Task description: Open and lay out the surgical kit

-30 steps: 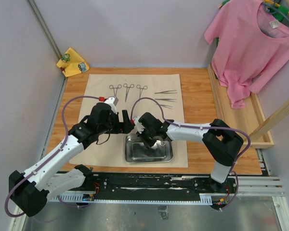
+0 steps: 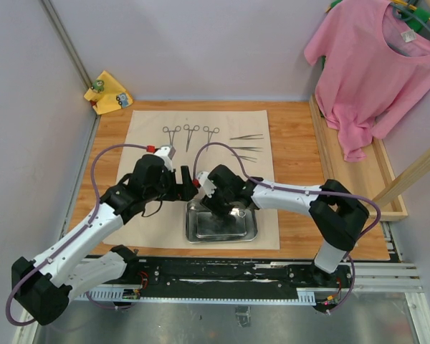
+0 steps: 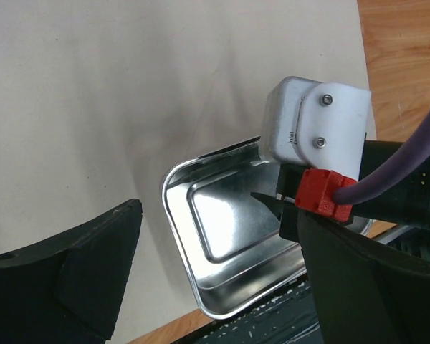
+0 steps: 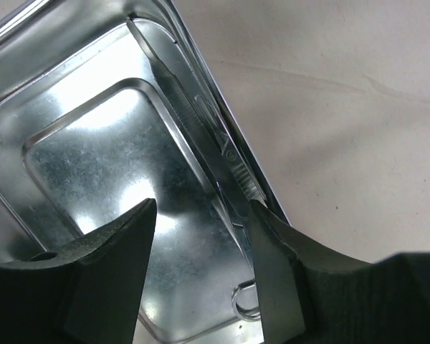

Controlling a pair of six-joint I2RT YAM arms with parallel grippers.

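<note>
A steel tray [image 2: 201, 235] lies on the near part of the beige sheet [image 3: 79, 122]. In the right wrist view the tray [image 4: 100, 165] holds a long flat steel instrument [image 4: 172, 93], a clear piece beside it and a looped-handle instrument [image 4: 236, 301]. My right gripper is open low over these, nothing clearly held. My left gripper [image 2: 183, 172] is open and empty, left of and above the tray. Three scissor-like instruments [image 2: 190, 132] and several tweezer-like ones [image 2: 246, 147] lie in rows on the sheet's back part.
A pink shirt [image 2: 365, 72] hangs over a wooden frame [image 2: 387, 193] at right. A yellow cloth [image 2: 109, 93] lies at back left. Bare wood borders the sheet. The two arms are close together over the tray.
The right arm has shifted slightly over the tray. The left arm and laid-out instruments look unchanged.
</note>
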